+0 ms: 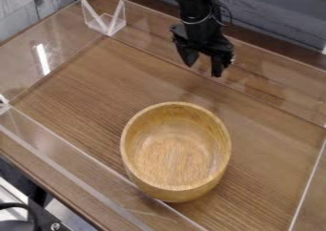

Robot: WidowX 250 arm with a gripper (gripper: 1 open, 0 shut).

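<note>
A black robot arm hangs from the top centre of the camera view, its gripper [201, 55] low over the wooden surface at the back, with dark fingers apart, open. Whether anything lies between them is too small to tell. A large oval beige bowl [174, 182] sits at the front centre, well away from the gripper.
A clear plastic corner piece stands at the back left. The wooden surface [76, 101] is otherwise mostly bare, with wide free room left, right and between gripper and bowl. A dark cable lies at the bottom left edge.
</note>
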